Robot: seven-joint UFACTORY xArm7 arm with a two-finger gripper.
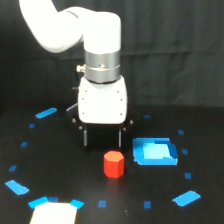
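Note:
A red block (114,164), roughly hexagonal in outline, sits on the black tabletop near the middle of the camera view. Behind it and slightly to its left hangs my white gripper (103,138). The two dark fingers are spread apart with nothing visible between them. In the image, the block lies just below the right finger, and no contact shows. To the right of the block is a blue square (136,151) with a pale blue-white centre.
At the bottom left a cream-coloured square (53,214) lies partly out of frame. Blue tape strips, including one at the right (186,198), and several small blue marks dot the otherwise clear tabletop. A dark curtain (170,60) hangs behind.

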